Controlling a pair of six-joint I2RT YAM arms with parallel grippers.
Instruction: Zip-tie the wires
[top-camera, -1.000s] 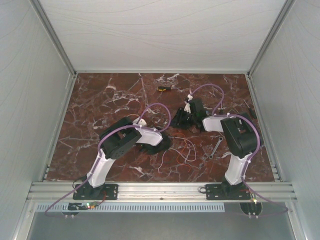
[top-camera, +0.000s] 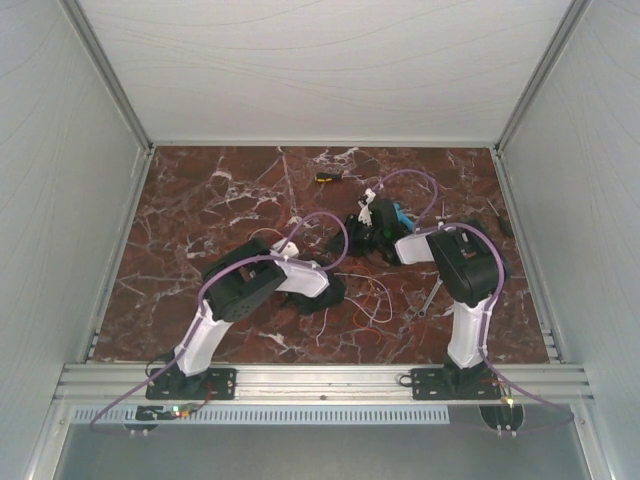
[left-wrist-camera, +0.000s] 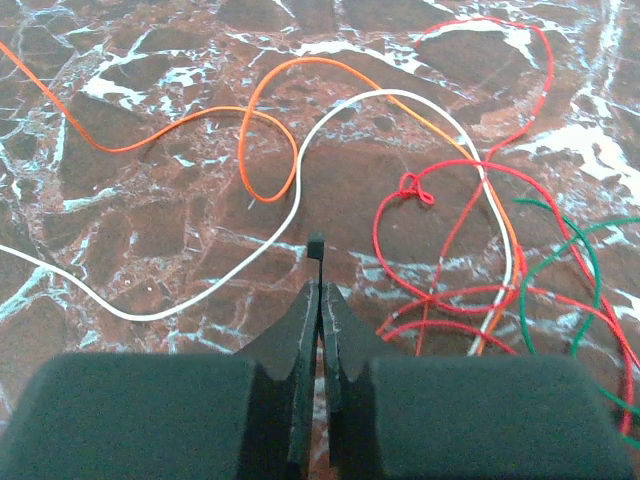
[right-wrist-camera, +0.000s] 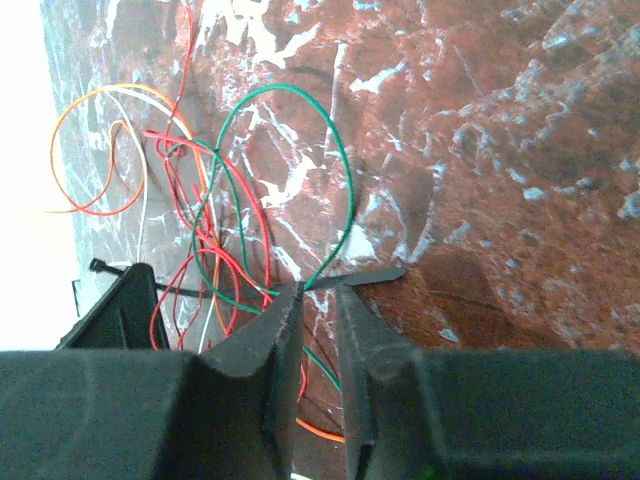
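Observation:
A thin black zip tie (right-wrist-camera: 380, 277) runs sideways beneath or beside the wires in the right wrist view; its exact path through the tangle is unclear. My left gripper is shut on the tie, whose small square head (left-wrist-camera: 316, 246) pokes out beyond the fingertips. Red wire (left-wrist-camera: 540, 190), green wire (left-wrist-camera: 595, 262), white wire (left-wrist-camera: 290, 215) and orange wire (left-wrist-camera: 300, 62) lie loosely looped on the table. My right gripper is slightly open over the tie's other end, close to a green loop; no firm hold on either shows.
At the back of the marbled table lies a small yellow-and-black tool (top-camera: 328, 177). A blue object (top-camera: 403, 217) shows behind the right gripper, and a wrench (top-camera: 431, 297) lies near the right arm. Free room is at the left and back.
My right gripper has shifted left, toward the left gripper, and a blue object now shows behind it. The left arm has shifted only slightly.

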